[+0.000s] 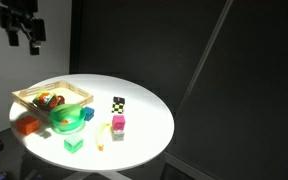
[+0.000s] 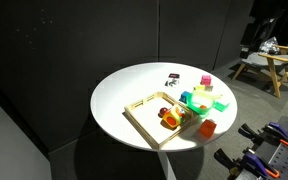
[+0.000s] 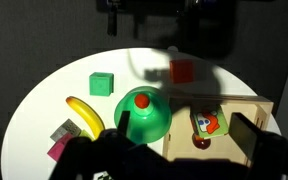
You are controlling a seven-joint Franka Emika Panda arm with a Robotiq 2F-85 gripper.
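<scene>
High above the table's left side in exterior view 1, my gripper [image 1: 24, 47] hangs open, its fingers wide apart with nothing between them. The wrist view looks down on a green bowl [image 3: 149, 122] with a small red ball-like thing [image 3: 141, 101] in it. Beside the bowl is a shallow wooden tray [image 3: 252, 103] holding a colourful block with a picture [image 3: 211, 123] and a reddish round thing [image 3: 201, 142]. A green block [image 3: 101, 84], a yellow banana [image 3: 85, 112] and a red-orange block [image 3: 181, 71] lie on the white table.
Pink [image 1: 119, 121] and blue [image 1: 88, 114] blocks stand near the bowl. A dark checkered block [image 1: 118, 104] sits farther back. The table's right part [image 1: 152, 112] is clear. A chair [image 2: 269, 62] stands beyond the table.
</scene>
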